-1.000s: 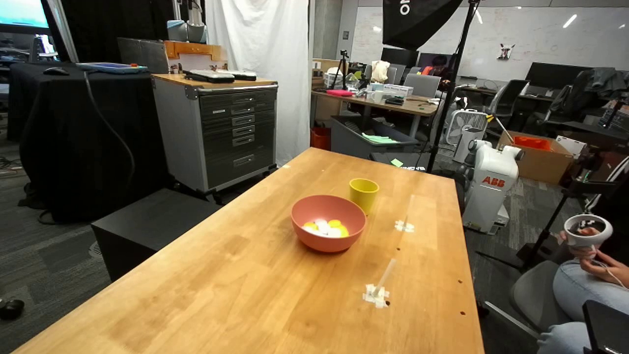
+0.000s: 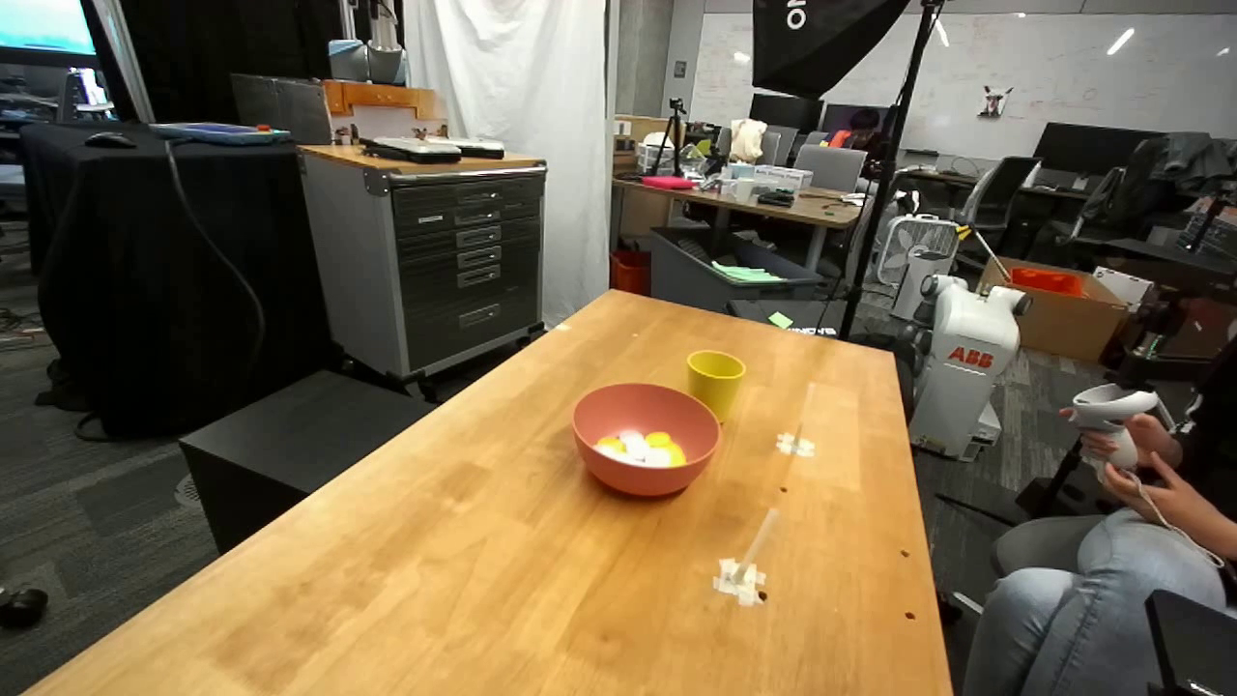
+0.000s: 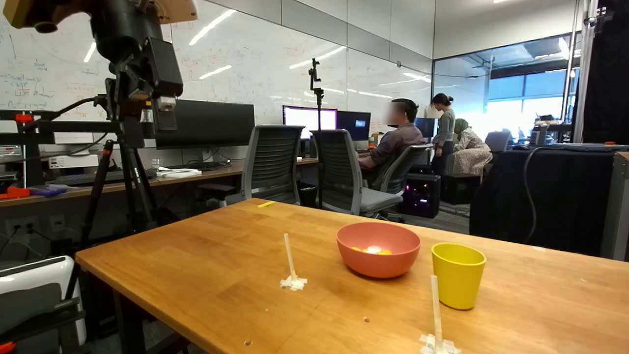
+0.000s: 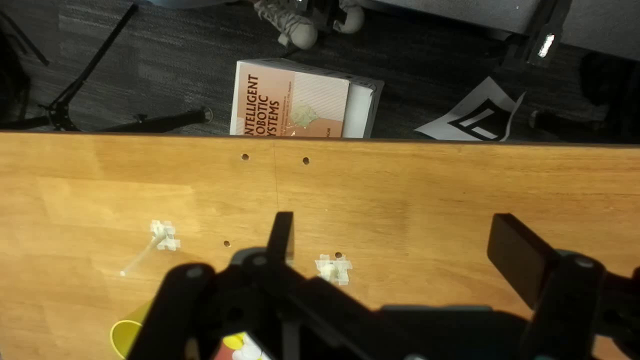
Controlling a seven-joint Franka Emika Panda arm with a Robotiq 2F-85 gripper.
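Note:
A salmon-red bowl (image 2: 645, 470) stands on the wooden table with several white and yellow pieces (image 2: 651, 452) inside. Right beside it is an upright yellow cup (image 2: 714, 385); its inside bottom is hidden. Two thin pale sticks rise from taped bases, one nearer exterior view 1 (image 2: 756, 545) and one farther off (image 2: 800, 423). My gripper is open above the table, its fingers wide apart, with wood and a taped stick base showing between them. In exterior view 2 it hangs high at the upper left, well away from bowl and cup. The wrist view shows only parts of both.
The table's straight edge (image 4: 420, 143) crosses the wrist view, with a box (image 4: 288, 99) on the floor beyond. Much of the table's near left part in exterior view 1 is clear. A seated person (image 2: 1090, 568) holds a controller (image 2: 1107, 420) off the table's right side.
The seated person's legs and hands have shifted, and the controller sits farther left and higher. Bowl, cup and sticks have not moved.

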